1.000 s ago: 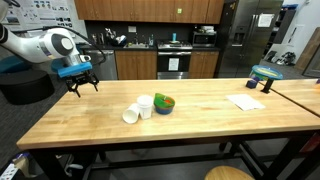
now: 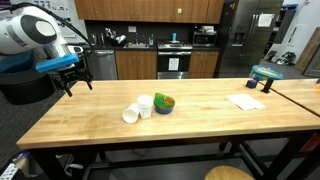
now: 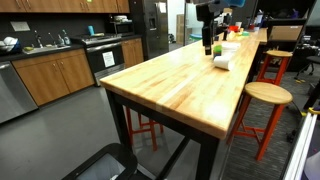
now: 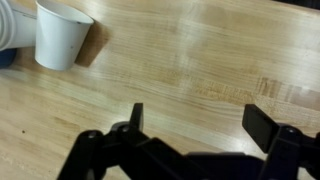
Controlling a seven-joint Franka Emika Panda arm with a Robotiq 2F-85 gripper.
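Observation:
Over the table's left end my gripper (image 2: 79,90) hangs open, with nothing between its fingers. In the wrist view the two fingertips stand wide apart, and only bare wood shows between them. A white cup (image 4: 64,34) lies at the upper left of that view, apart from the gripper. In exterior view 1 this cup (image 2: 131,114) lies tipped over near the table's front edge. Just behind it stands another white cup (image 2: 146,104). Beside them is a blue bowl (image 2: 163,107) with green and red things in it.
The wooden table (image 2: 205,112) is bare across much of its surface. A white sheet (image 2: 246,102) lies on its right part, with a stack of colourful round items (image 2: 265,74) farther back. Stools (image 3: 267,95) stand along one side.
My arm and gripper have shifted a little to the left in exterior view 1. The cups and bowl have stayed in place.

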